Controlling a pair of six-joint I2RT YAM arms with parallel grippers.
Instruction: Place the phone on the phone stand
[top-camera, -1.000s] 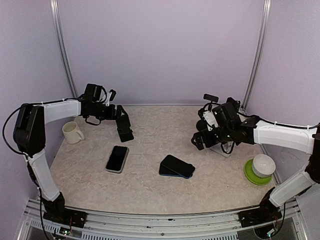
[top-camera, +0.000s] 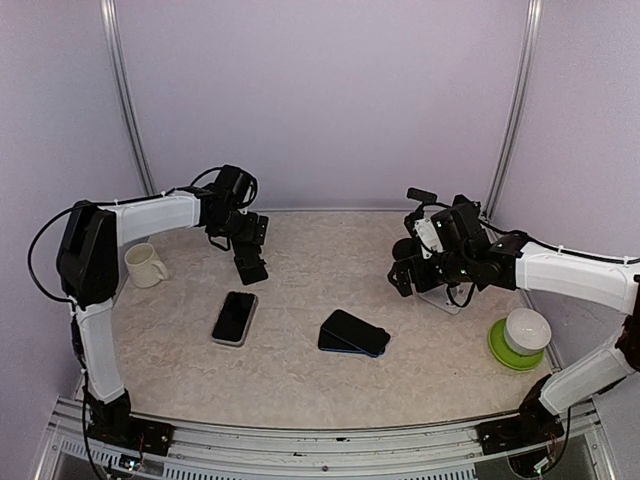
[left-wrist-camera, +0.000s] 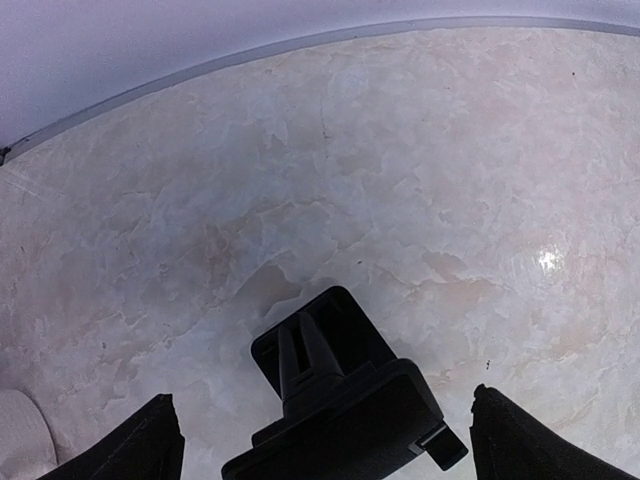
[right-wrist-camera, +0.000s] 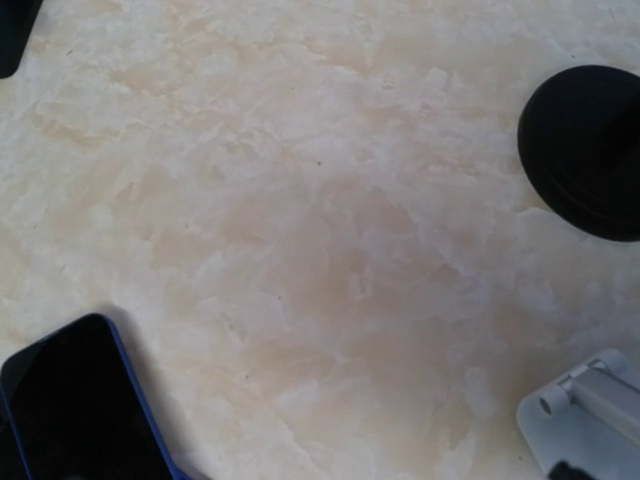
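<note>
A black phone stand (top-camera: 250, 268) stands at the back left; in the left wrist view it (left-wrist-camera: 345, 430) sits low between the fingers, below my left gripper (top-camera: 246, 228), which is open and empty. A phone (top-camera: 234, 318) lies in front of it. Two stacked phones (top-camera: 355, 331) lie at the centre; the top one (right-wrist-camera: 75, 400) shows in the right wrist view. My right gripper (top-camera: 405, 275) hangs open over the right side, near a black round base (right-wrist-camera: 575, 150) and a white stand (right-wrist-camera: 585, 410).
A mug (top-camera: 142, 268) is at the left edge. A white bowl (top-camera: 526, 328) on a green plate (top-camera: 505, 355) sits at the front right. The middle back and front of the table are clear.
My left gripper has moved right to over the black stand. The right arm has shifted slightly right.
</note>
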